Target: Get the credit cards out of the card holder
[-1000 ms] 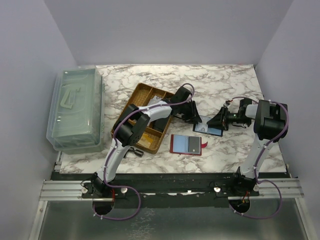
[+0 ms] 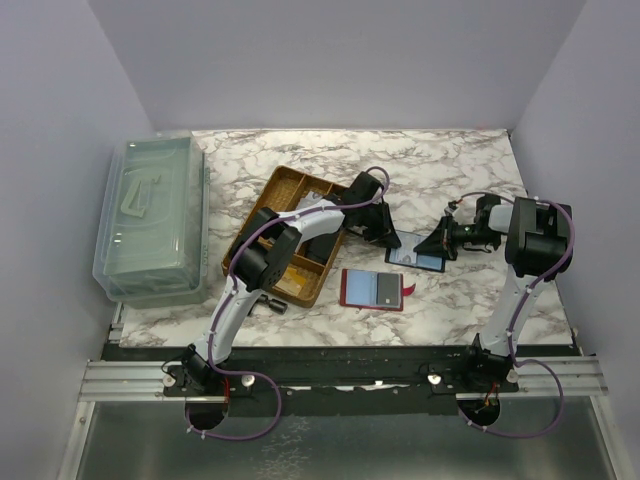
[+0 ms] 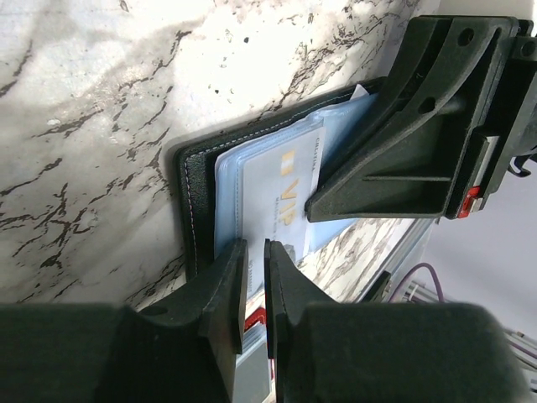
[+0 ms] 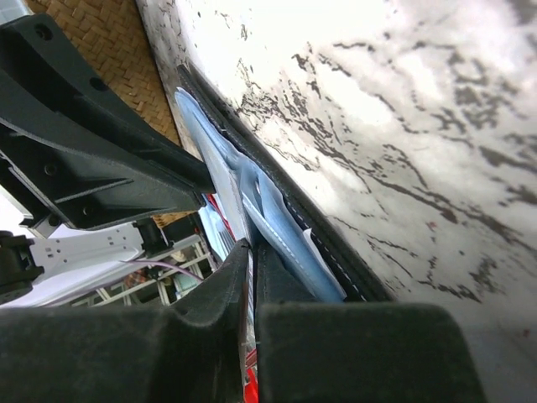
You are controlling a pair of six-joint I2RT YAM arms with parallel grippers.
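A black leather card holder lies on the marble table with light-blue cards and a white card printed VIP in it. At its left end, my left gripper is shut, fingertips at the card edge. My right gripper is over the holder's right part; in the right wrist view its fingertips are close together at the edge of the cards, where a white card edge runs between them. How wide it stands is hard to tell.
A red-edged holder with blue and grey inserts lies in front. A partitioned wicker basket is behind the left arm, and a clear plastic case is at the far left. Marble is clear at the back right.
Very little differs over the last second; both grippers stay over the card holder, with at most a slight shift of the right arm.
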